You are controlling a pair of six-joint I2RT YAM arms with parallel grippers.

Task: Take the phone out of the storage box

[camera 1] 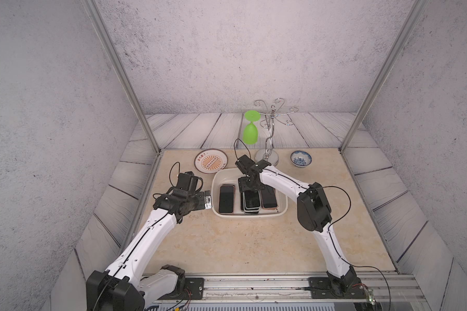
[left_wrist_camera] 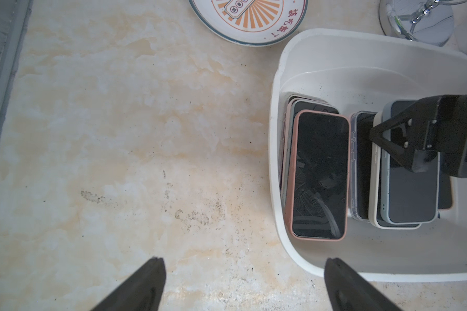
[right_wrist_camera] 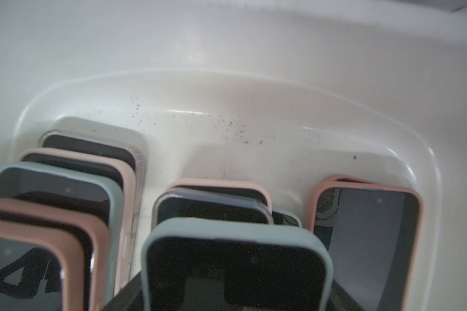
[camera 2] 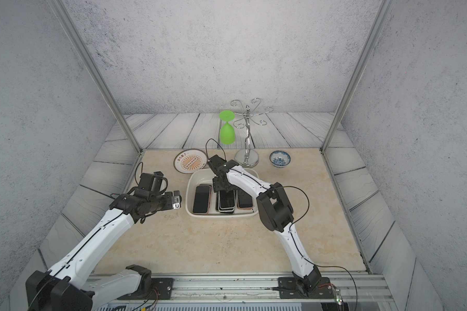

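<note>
The white storage box (left_wrist_camera: pixel 276 155) holds several phones in upright-looking stacks side by side. In the right wrist view, a light-blue-cased phone (right_wrist_camera: pixel 238 259) is topmost in the middle stack, with a finger of my right gripper at each long side; whether they press on it cannot be told. From the left wrist view, this phone (left_wrist_camera: pixel 412 199) lies partly under the right gripper. A pink-cased phone (left_wrist_camera: pixel 320 176) tops the stack at the box's left. My left gripper stands open over bare table left of the box, nothing between its fingers.
Behind the box are a patterned plate (camera 1: pixel 211 161), a metal rack (camera 1: pixel 270 134) with a green goblet (camera 1: pixel 250 133) hanging on it, and a blue-white bowl (camera 1: pixel 301 158). The table in front of the box (camera 1: pixel 249 243) is clear.
</note>
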